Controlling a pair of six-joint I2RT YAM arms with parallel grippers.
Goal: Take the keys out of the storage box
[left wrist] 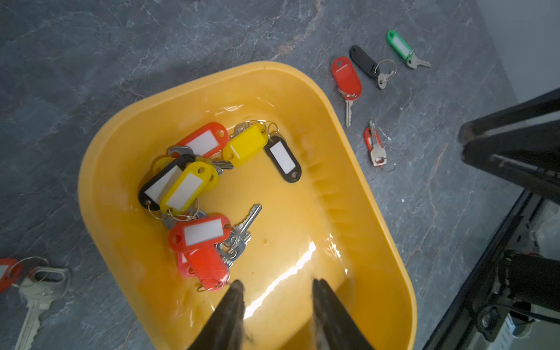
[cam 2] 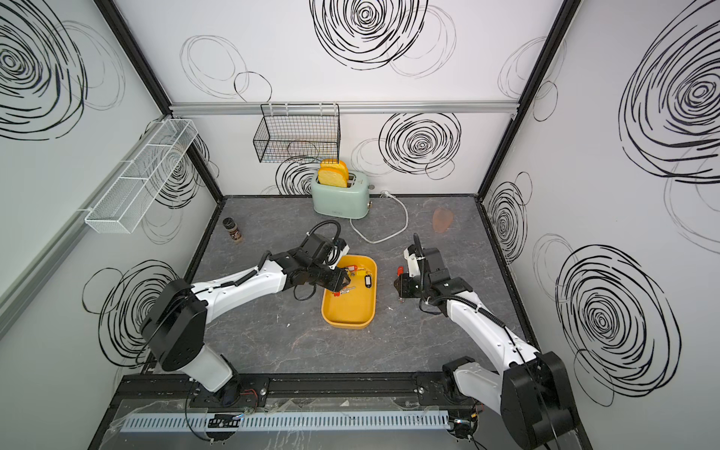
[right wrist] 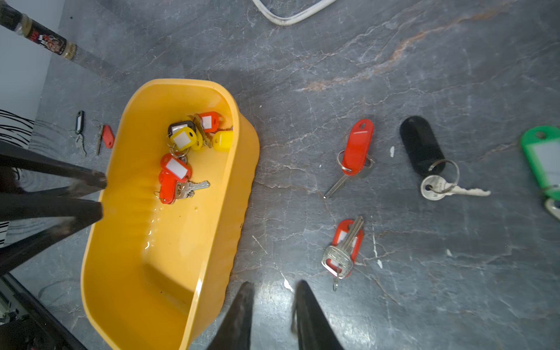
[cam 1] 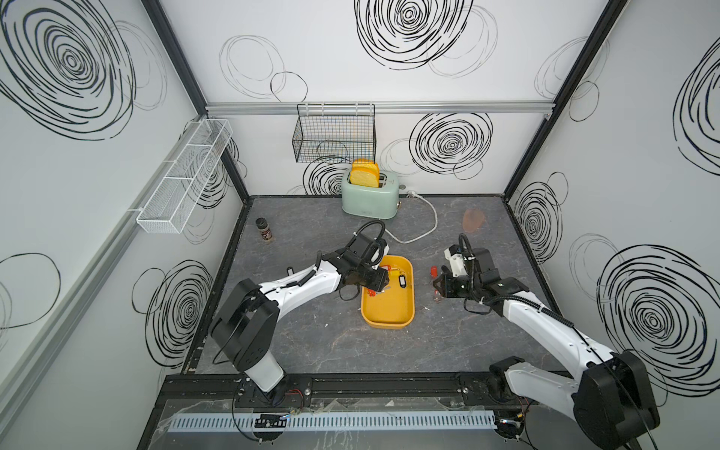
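Note:
A yellow storage box [cam 1: 388, 324] stands mid-table. Inside, in the left wrist view, several tagged keys lie in a heap: a yellow tag [left wrist: 185, 187], a red tag [left wrist: 203, 231] and, a little apart, a black tag [left wrist: 283, 158]. Over the box hangs my left gripper, fingers apart, nothing between them. My right gripper is over the table to the right of the box, partly open and empty. Near it on the table lie a red-tagged key [right wrist: 343, 248], another red tag [right wrist: 357, 145], a black tag [right wrist: 421, 143] and a green tag [right wrist: 543, 160].
A mint toaster [cam 1: 370, 196] stands at the back with its white cable [cam 1: 431, 225] on the table. A spice jar [cam 1: 264, 229] is at the back left. More keys lie left of the box, such as a silver key [left wrist: 40, 294]. The front table is mostly clear.

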